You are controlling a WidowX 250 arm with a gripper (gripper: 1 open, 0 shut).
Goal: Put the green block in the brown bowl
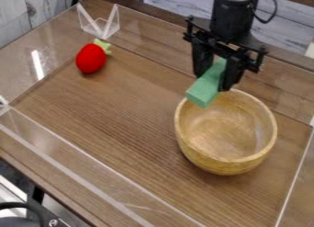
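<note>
The green block (204,89), long and slightly tilted, hangs from my black gripper (218,69), which is shut on its upper part. Below and to the right sits the brown bowl (238,164), wide, tan and empty inside. In this view the block's lower end overlaps the bowl's far left rim. How high it hangs above that rim is hard to judge from this single angle.
A red object (90,58) with a pale green end lies at the far left. Behind it stands a clear plastic V-shaped piece (101,21). The wooden table (110,130) is clear across its middle and front left. Dark cables show in the lower left corner.
</note>
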